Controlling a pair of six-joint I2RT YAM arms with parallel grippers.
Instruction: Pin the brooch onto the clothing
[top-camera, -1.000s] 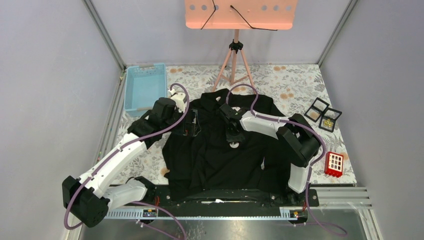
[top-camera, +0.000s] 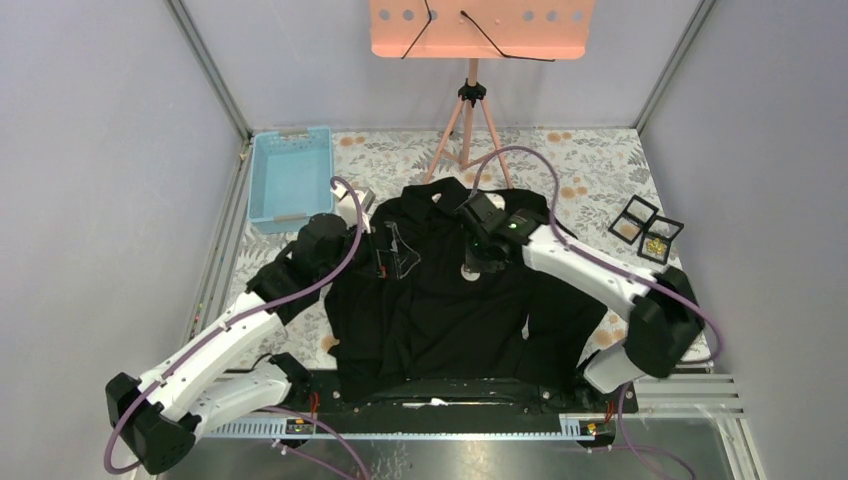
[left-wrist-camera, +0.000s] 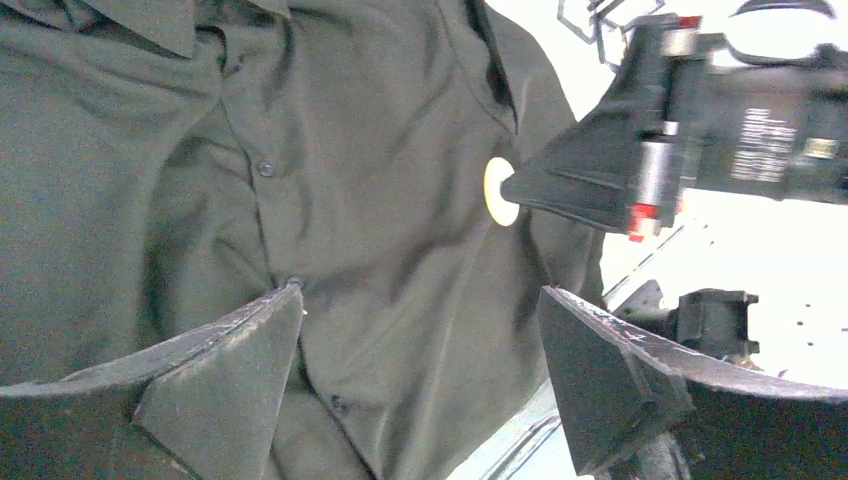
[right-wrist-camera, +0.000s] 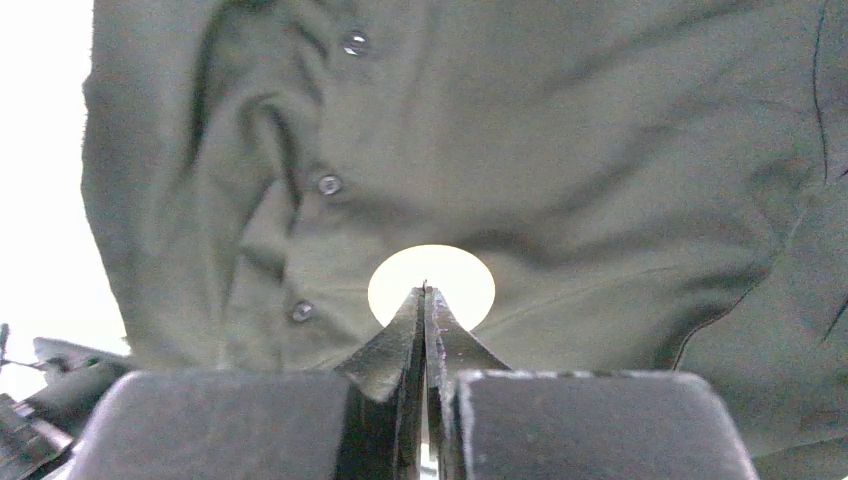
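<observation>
A black shirt (top-camera: 430, 330) is spread over the table. A pale round brooch is held above its front in my right gripper, seen also in the right wrist view (right-wrist-camera: 430, 262), beside a row of buttons. My right gripper is shut, its tips pinching the edge of the pale brooch. My left gripper stands open above the shirt to the left of the brooch, nothing between its fingers.
A blue basket (top-camera: 260, 180) sits at the back left, a pink stand (top-camera: 480, 30) at the back centre, and small dark-framed cases (top-camera: 655, 247) at the right edge. The shirt fills most of the middle.
My right arm has risen and swung slightly right and toward the back, now blurred in the top view. My left arm has also shifted a little. The pale brooch remains in my right gripper.
</observation>
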